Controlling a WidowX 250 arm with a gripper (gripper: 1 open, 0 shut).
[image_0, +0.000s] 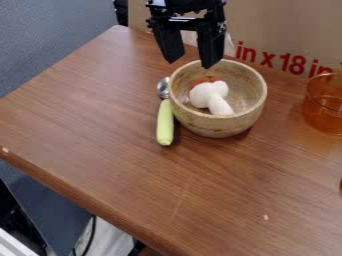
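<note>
My black gripper (190, 48) hangs at the top centre, its two fingers spread apart with nothing visible between them, just above the back rim of a wooden bowl (219, 124). Inside the bowl lies a white toy mushroom, with a small red item behind it, partly hidden. A metal spoon with a pale green handle (166, 125) lies on the table to the left of the bowl.
An amber transparent bowl (325, 112) stands at the right edge. A cardboard box (287, 30) is behind. The wooden table (107, 140) is otherwise clear at left and front; its edge runs along the lower left.
</note>
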